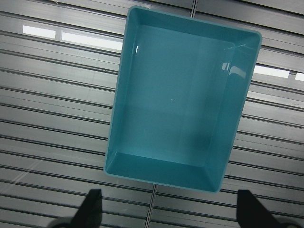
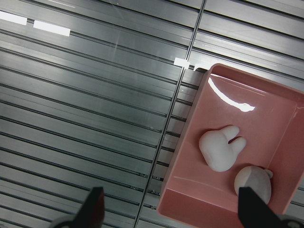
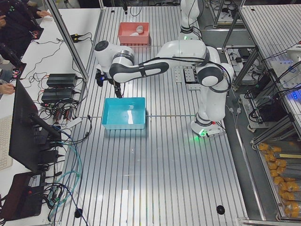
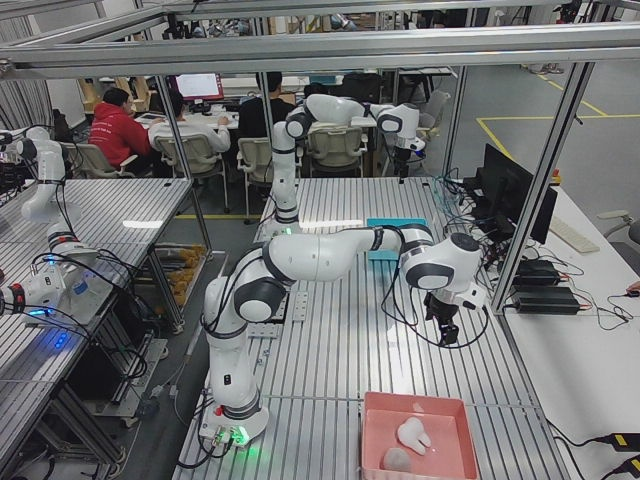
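An empty teal bin (image 1: 173, 99) sits on the slatted metal table, below my left gripper, whose two fingertips are far apart at the bottom of the left wrist view with nothing between them. A pink bin (image 2: 185, 175) holds two pale soft-looking objects: one with two long lobes (image 2: 216, 149), the other rounder (image 2: 249, 180). My right gripper hangs above the table near the pink bin, its fingertips apart and empty at the bottom of the right wrist view.
Bare table (image 3: 164, 174) surrounds both bins. Frame posts, monitors (image 3: 28, 127), power boxes (image 3: 61, 80) and cables line one side of the table. People sit at desks beyond it.
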